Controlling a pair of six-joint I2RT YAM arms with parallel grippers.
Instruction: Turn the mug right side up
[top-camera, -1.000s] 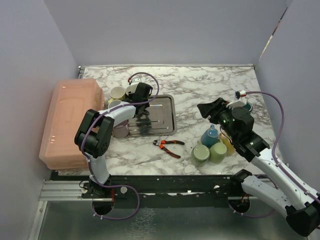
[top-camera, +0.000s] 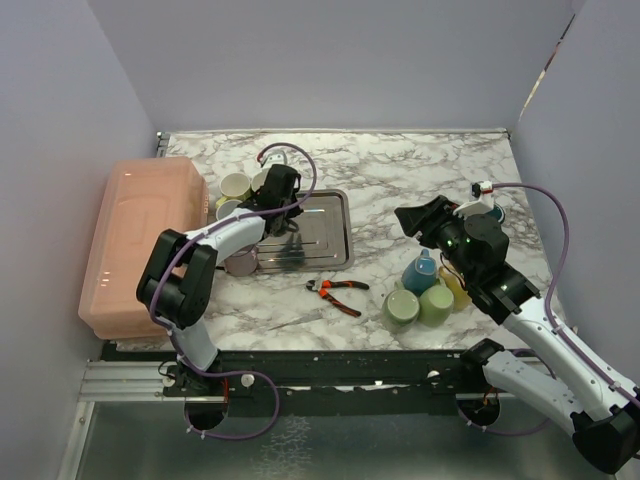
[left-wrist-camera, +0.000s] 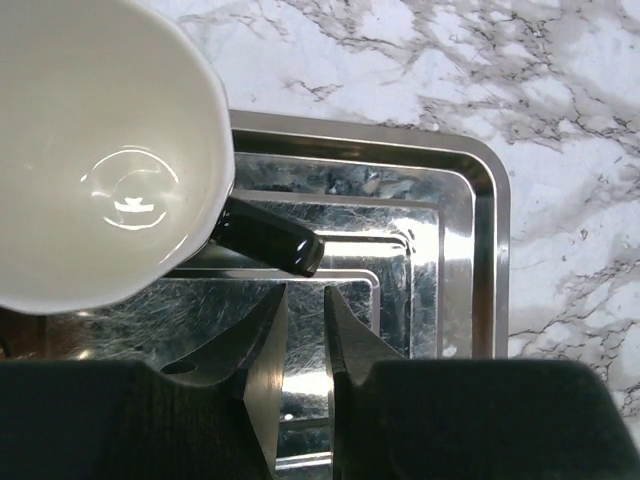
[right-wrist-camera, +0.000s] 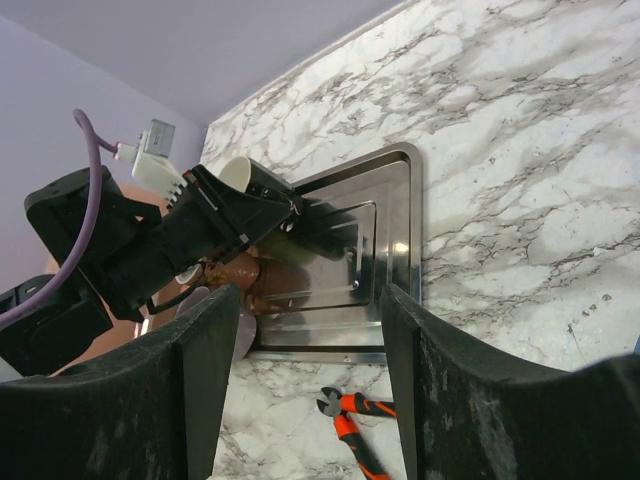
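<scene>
A dark mug with a white inside (left-wrist-camera: 120, 160) stands opening-up on the steel tray (top-camera: 335, 230) in the left wrist view, its black handle (left-wrist-camera: 262, 236) pointing toward my left gripper. That gripper is shut, its tips a small gap apart just short of the handle, with no object visible between them. In the top view the mug is mostly hidden under the left arm. My right gripper (top-camera: 420, 215) hangs over the right side of the table; its fingers are apart in its wrist view, with nothing between them.
Several cups (top-camera: 235, 185) crowd the tray's left, beside a pink box (top-camera: 135, 250). Pliers (top-camera: 338, 295) lie in front of the tray. Several mugs (top-camera: 420, 273) are grouped at the front right. The back-middle marble is clear.
The left arm has drawn back slightly toward the left and front of the table. The right arm shows no visible movement.
</scene>
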